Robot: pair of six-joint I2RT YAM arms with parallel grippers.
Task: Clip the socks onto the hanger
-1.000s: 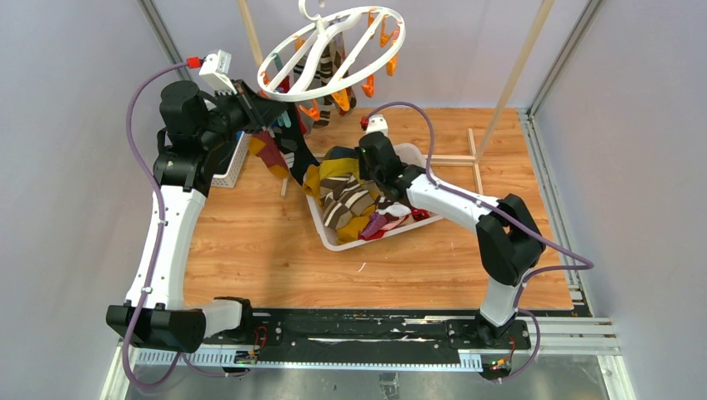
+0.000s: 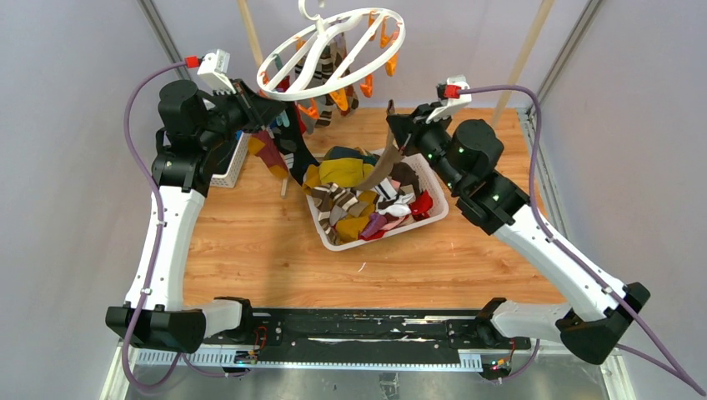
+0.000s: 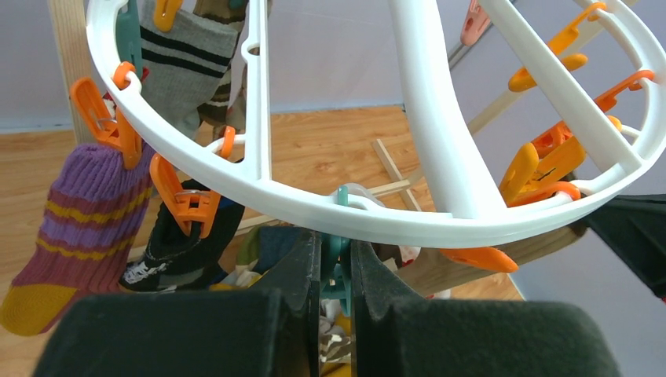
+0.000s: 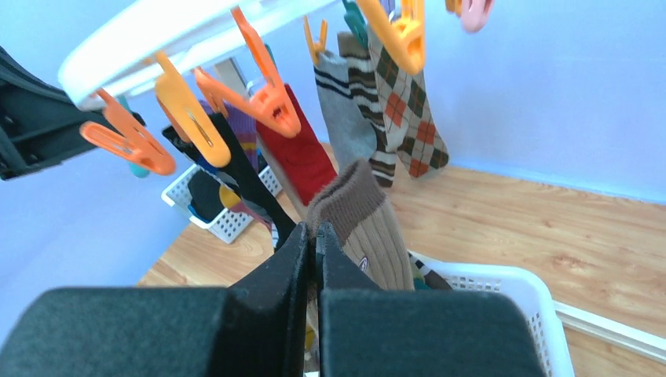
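The white round hanger (image 2: 271,85) hangs at the top, with socks pinned to several of its clips. My left gripper is shut on a teal clip (image 3: 342,196) at the hanger's rim; the clip's lower part shows between and behind the fingers. A brown-and-beige sock (image 4: 377,243) is pinched by its dark cuff in my right gripper, which is shut on it. In the top view, this sock (image 2: 385,165) dangles over the basket, to the right of and below the hanger. The white basket (image 2: 440,202) holds many loose socks.
A second white basket (image 2: 237,160) sits at the left behind the left arm. Orange clips (image 3: 188,200) and hanging socks, such as a purple striped one (image 3: 98,208), crowd the rim. Wooden floor (image 2: 250,258) lies clear in front of the basket.
The right arm has risen from the basket and moved right and up, with the brown sock now pulled out and hanging from it. The left arm and the hanger have stayed put.
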